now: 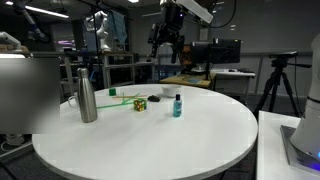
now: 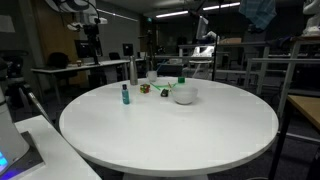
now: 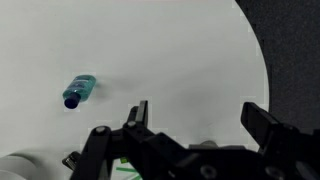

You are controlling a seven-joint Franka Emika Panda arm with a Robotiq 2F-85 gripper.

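Observation:
My gripper (image 1: 165, 52) hangs high above the near part of the round white table, its fingers pointing down. In the wrist view the gripper is open, its two fingers wide apart with only bare tabletop showing between them. A small teal bottle (image 1: 177, 107) with a dark cap stands upright on the table, well below the gripper; the wrist view has this bottle (image 3: 80, 90) at the left, outside the fingers. A yellowish patterned cube (image 1: 140, 104) sits farther left, and a steel flask (image 1: 87, 100) stands upright near the left side.
A white bowl (image 2: 185, 96), a small black object (image 2: 165, 93) and a green block (image 2: 181, 80) lie toward the back. A thin green stick (image 1: 115, 104) lies near the flask. A flat grey shape (image 1: 30, 95) covers the left edge. The table's front is clear.

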